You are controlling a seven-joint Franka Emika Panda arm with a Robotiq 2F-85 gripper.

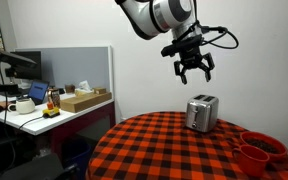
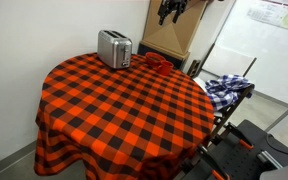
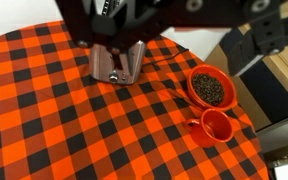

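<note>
High above the table, my gripper [image 1: 196, 80] points down with its fingers spread, nothing between them. Exterior view 2 shows the same gripper [image 2: 167, 20] near the top edge. A silver toaster [image 1: 201, 113] stands upright on the checkered cloth, below the gripper and apart from it. In the wrist view the toaster [image 3: 116, 66] is partly covered by the blurred gripper parts. A red cup [image 1: 251, 160] and a red bowl [image 1: 265, 142] are to the toaster's right. Dark small pieces fill the bowl [image 3: 213, 88], and the cup [image 3: 213, 127] sits close beside it.
The red and black checkered cloth [image 1: 144, 150] is bare over most of the round table. A white wall stands close behind the toaster. Over at the left, a side desk [image 1: 59, 115] carries boxes and tools. A cardboard box [image 2: 164, 38] stands behind the bowl.
</note>
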